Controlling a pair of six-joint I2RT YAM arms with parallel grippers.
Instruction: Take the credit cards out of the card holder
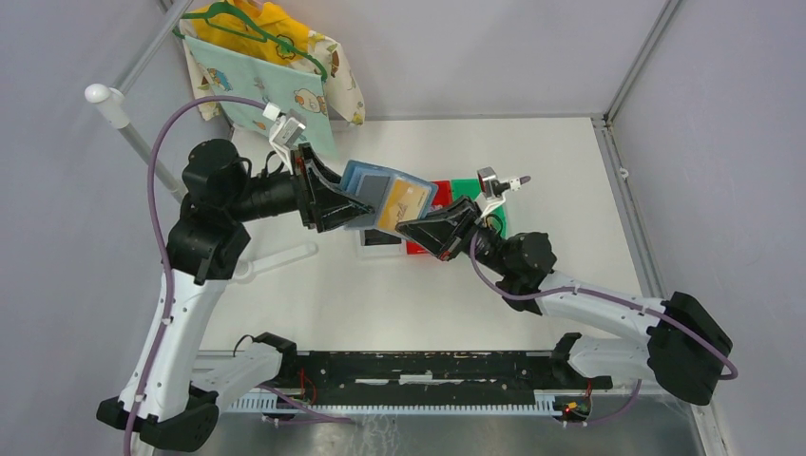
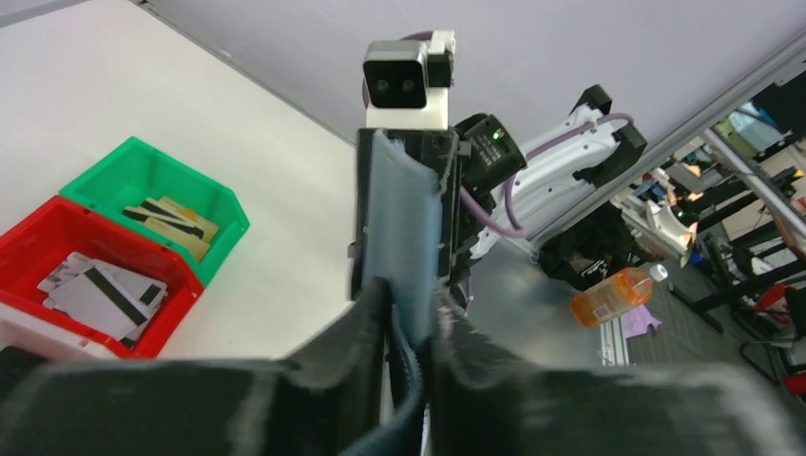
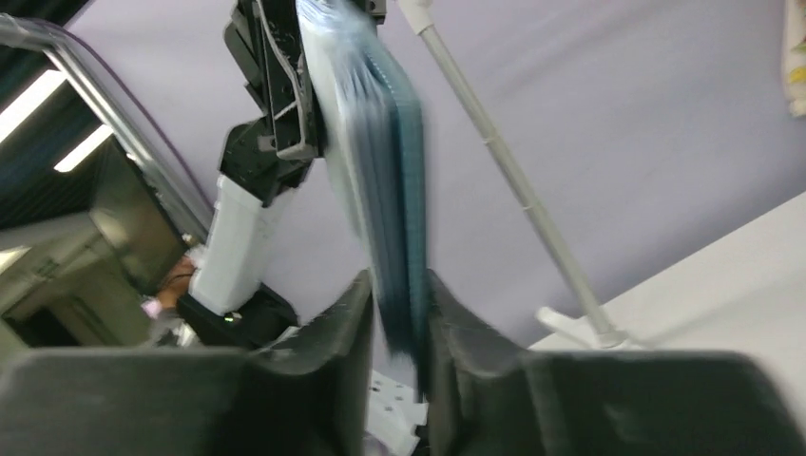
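A blue card holder is held up above the table between my two grippers, with grey and orange cards showing on its face in the top view. My right gripper is shut on its right lower edge; the right wrist view shows the holder edge-on between the fingers. At the holder's left side, my left gripper has its fingers partly parted around it. In the left wrist view the holder stands edge-on, its lower end between blurred fingers.
Below, on the table, a red bin holds white cards and a green bin holds yellowish cards. A white bin stands beside the red one. The table's front is clear.
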